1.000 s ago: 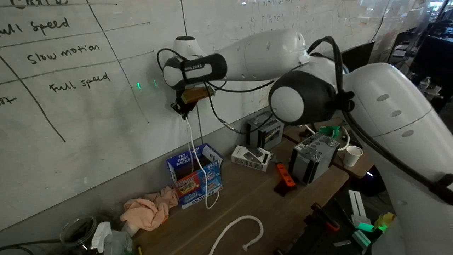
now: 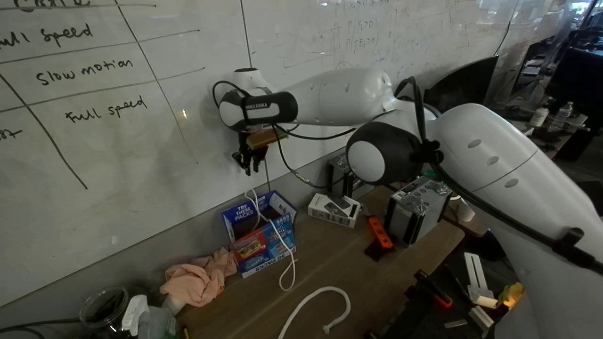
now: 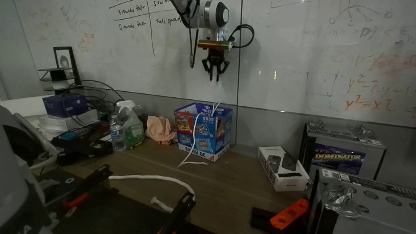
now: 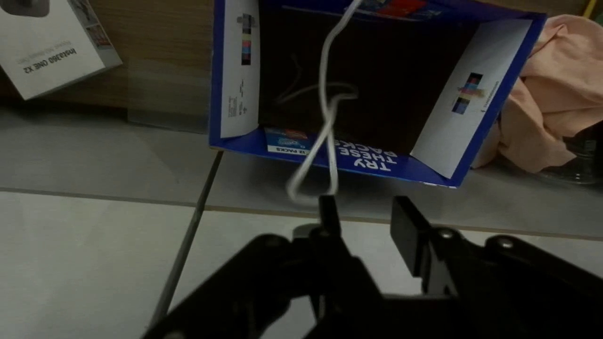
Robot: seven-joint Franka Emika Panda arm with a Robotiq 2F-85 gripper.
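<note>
My gripper (image 3: 214,80) hangs above and behind the blue snack box, near the whiteboard, its fingers (image 4: 411,234) parted with nothing between them. Below the fingertips, a thin white rope (image 4: 323,135) loops over the box's back edge, blurred at its bend. Part of that rope lies inside the open box (image 3: 202,145), and the other part hangs over the front, its end on the table (image 3: 193,162). In the first exterior view the same rope (image 2: 277,229) drapes across the box, apart from the gripper.
A second, thicker white rope (image 3: 163,177) lies on the table in front. Left of the box are a peach cloth (image 3: 160,129) and a spray bottle (image 3: 133,125). A white camera box (image 3: 282,171) and batteries (image 3: 343,156) stand at the right. The whiteboard is close behind.
One second ago the shut gripper held the rope up above the box. The gripper has since parted, the rope has dropped onto the box, and the arm stands lower.
</note>
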